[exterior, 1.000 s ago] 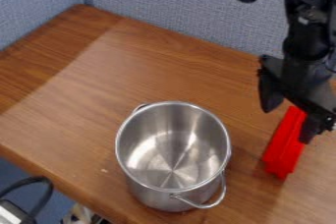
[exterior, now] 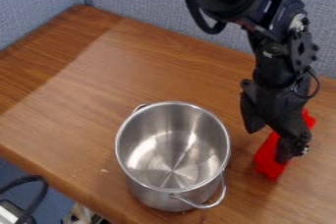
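Observation:
My black gripper [exterior: 273, 132] hangs at the right side, its fingers open and lowered around a red block [exterior: 269, 164] lying on the wooden table. The fingers partly hide the block. A steel pot [exterior: 172, 150] with wire handles stands just left of the block, empty.
The wooden table [exterior: 105, 61] is clear at the left and back. Blue-grey padded walls [exterior: 33, 2] stand behind it. A black cable and dark gap lie at the lower-left edge.
My gripper has moved left and lower onto the red block, the arm turning as it comes. The pot has not moved.

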